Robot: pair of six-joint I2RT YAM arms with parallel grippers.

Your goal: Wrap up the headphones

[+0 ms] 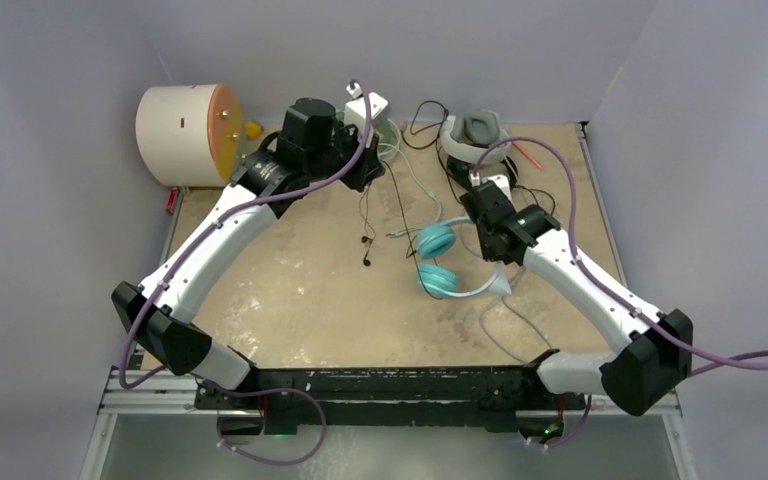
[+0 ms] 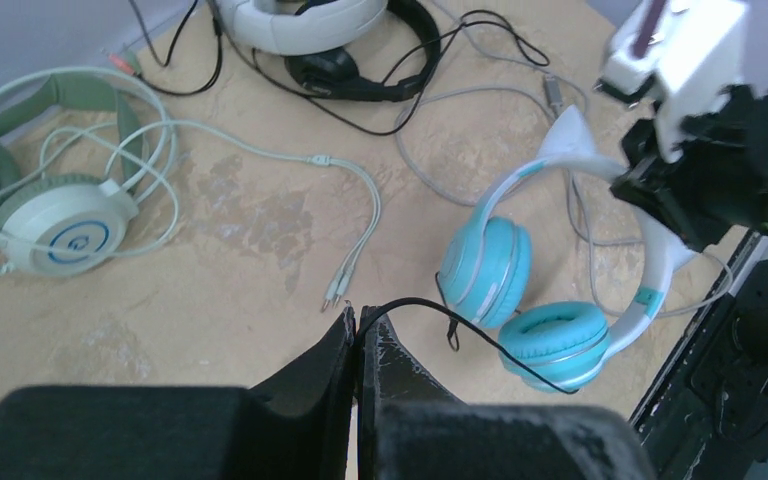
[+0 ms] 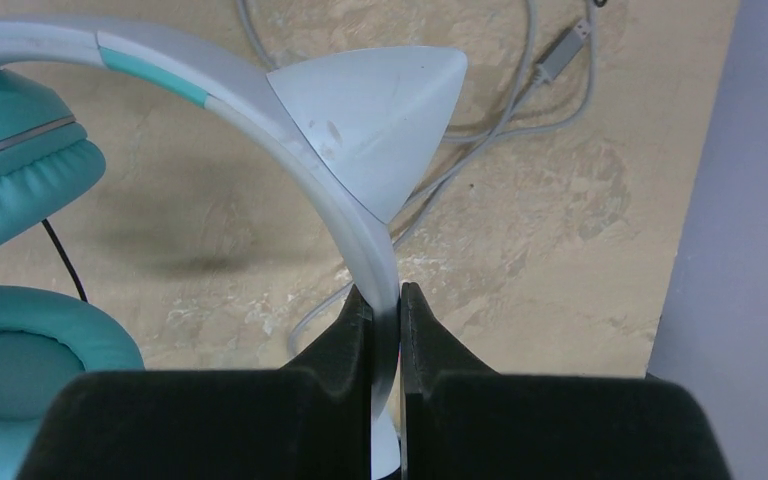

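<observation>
Turquoise headphones (image 1: 436,239) with a white headband (image 3: 290,140) are held over the right-centre of the table. My right gripper is shut on that headband, one finger on each side. Between the tips of my left gripper, which is shut, a thin black cable (image 2: 430,302) is pinched. From there the cable arcs to the ear cups and crosses the lower turquoise cup (image 2: 557,342). In the top view, black earbuds (image 1: 366,262) dangle on thin wires beneath the left gripper. How the cable runs behind the cups is hidden.
Pale green headphones (image 2: 70,225) lie at the back with a loose cord. A grey-white headset (image 1: 473,135) with black cables sits at the back right. Grey USB cable (image 3: 520,110) lies under the held headband. The front-left table is clear.
</observation>
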